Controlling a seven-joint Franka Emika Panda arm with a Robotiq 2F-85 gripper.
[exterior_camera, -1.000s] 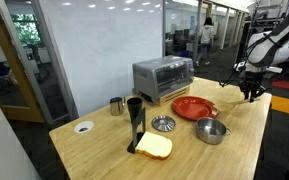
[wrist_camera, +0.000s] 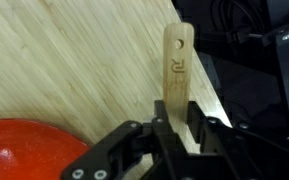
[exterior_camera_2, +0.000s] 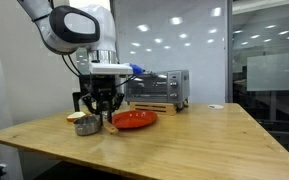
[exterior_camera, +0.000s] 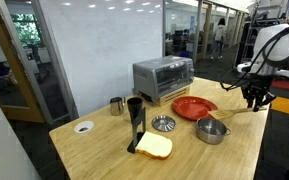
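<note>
A flat wooden utensil (wrist_camera: 177, 72), with a hole near its handle's end, rises between the black fingers of my gripper in the wrist view. Those fingers are shut on it. In exterior view 1, my gripper (exterior_camera: 254, 104) is at the table's right side, and the pale utensil (exterior_camera: 226, 112) stretches left from it, near the pot's rim. Exterior view 2 shows the utensil's end (exterior_camera_2: 111, 127) below the gripper, close to the tabletop; whether it touches cannot be told.
A metal pot (exterior_camera: 212, 131) and a red plate (exterior_camera: 192, 107) stand left of the gripper. Behind are a toaster oven (exterior_camera: 164, 77) and, farther left, a black cup-like stand (exterior_camera: 136, 120) and bread (exterior_camera: 154, 146). The table's right front (exterior_camera_2: 204, 145) is clear.
The arm has come nearer the exterior camera, and the gripper sits slightly farther right and lower. The utensil, still held, now shows more of its length. Pot and plate have not moved.
</note>
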